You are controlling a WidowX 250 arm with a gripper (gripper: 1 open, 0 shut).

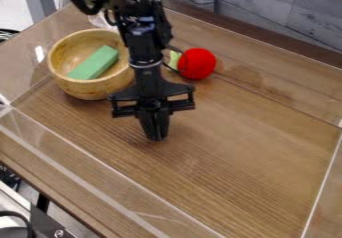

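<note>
The gripper (156, 118) at the end of the black arm hangs low over the wooden table (227, 182), just right of a wooden bowl (74, 87). Its fingers point down; whether anything is between them is too small to tell. The bowl holds a green block (94, 66). A red ball (198, 63) sits behind the gripper to the right, with a small light green item (174, 58) partly hidden beside it.
A pale object (104, 18) at the back left is partly behind the arm. The right and front of the table are clear. Table edges show at the right and lower left.
</note>
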